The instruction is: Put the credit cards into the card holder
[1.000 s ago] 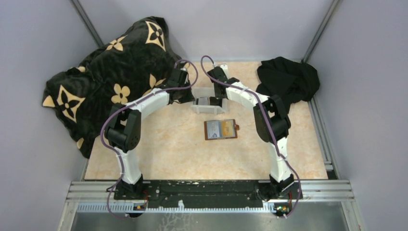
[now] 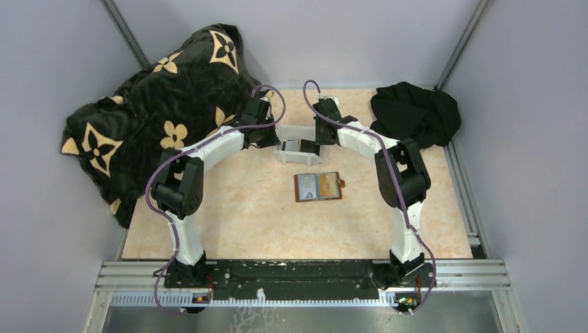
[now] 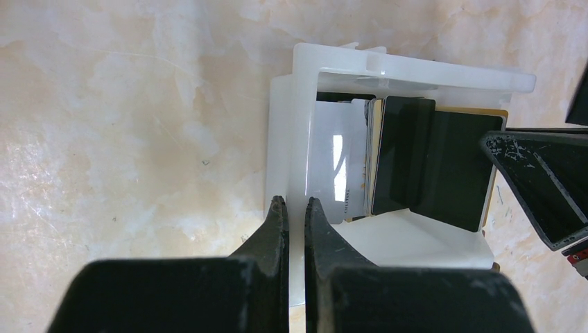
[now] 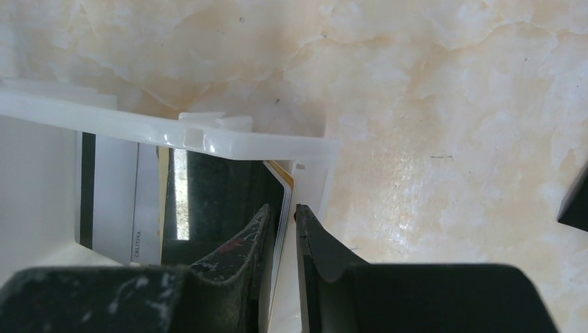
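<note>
A white box lies between my two grippers, holding several cards. Within it, a pale card and black cards show from the left wrist. My left gripper is shut on the box's left rim. At the box's right end, the right gripper is shut with its fingertips beside the black card. Card edges and white wall show in its narrow gap; whether they lie between the fingers or behind is unclear. A brown card holder lies in front of the box with two card faces visible.
A dark patterned blanket is heaped at the left and back. Black cloth sits at the back right. The tabletop in front of the holder is clear.
The right arm has shifted to the right along the box's right end. The white box has slid slightly left. My left arm looks nearly still, and the card holder stays in place.
</note>
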